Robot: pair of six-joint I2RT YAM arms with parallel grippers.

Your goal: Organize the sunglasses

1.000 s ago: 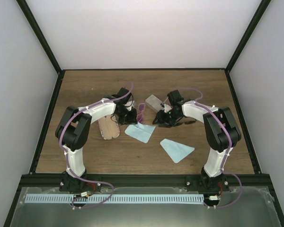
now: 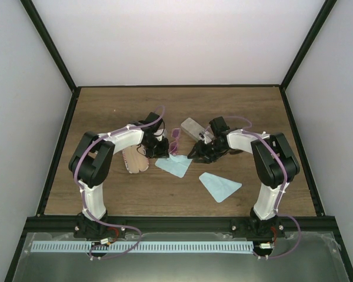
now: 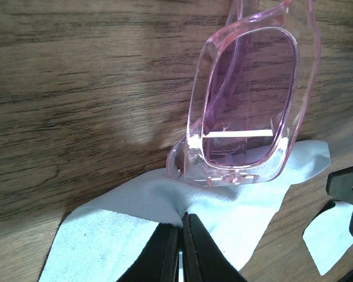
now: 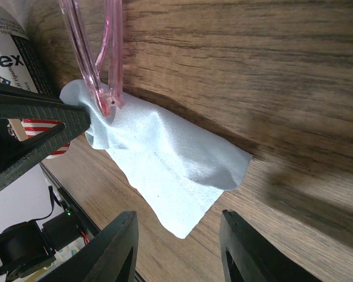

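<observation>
Pink clear sunglasses (image 2: 175, 138) (image 3: 247, 94) (image 4: 88, 59) stand at the middle of the table, over the upper edge of a light blue cloth (image 2: 172, 167) (image 3: 100, 247) (image 4: 170, 176). My left gripper (image 2: 167, 155) is shut on a gathered fold of that cloth, just below the sunglasses. My right gripper (image 2: 193, 157) is open above the table beside the cloth's right corner, its fingers apart with nothing between them.
A second blue cloth (image 2: 220, 187) lies at front right. A pale box (image 2: 191, 127) sits behind my right gripper. A light slatted object (image 2: 135, 160) lies left. The front middle is clear.
My right gripper has come slightly down toward the front of the table over the last second; the left one has shifted very little.
</observation>
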